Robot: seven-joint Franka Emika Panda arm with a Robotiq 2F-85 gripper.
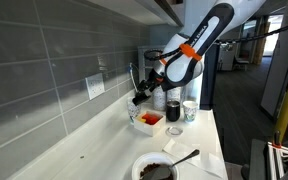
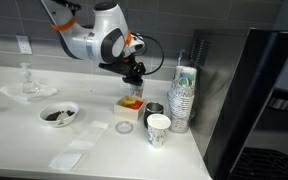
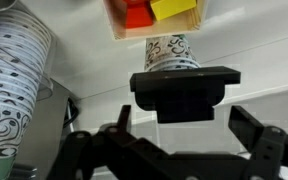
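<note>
In the wrist view, my gripper is open, its two dark fingers spread to either side of a black object (image 3: 184,90) with a wide flat top. Beyond that object shows a white patterned cup (image 3: 171,52); whether the black object rests on the cup or above it I cannot tell. From the second exterior view, my gripper (image 2: 133,71) hangs over the cup (image 2: 137,89), just behind the small box (image 2: 130,111). The first exterior view has the same cup (image 1: 134,112) near the wall, left of the box.
Red and yellow items lie in the box (image 1: 150,130). Stacked patterned cups (image 2: 180,100), a dark canister (image 1: 173,111) and a white cup (image 2: 158,130) stand nearby. A bowl (image 2: 56,114) sits on the counter's other side. Open counter lies along the wall.
</note>
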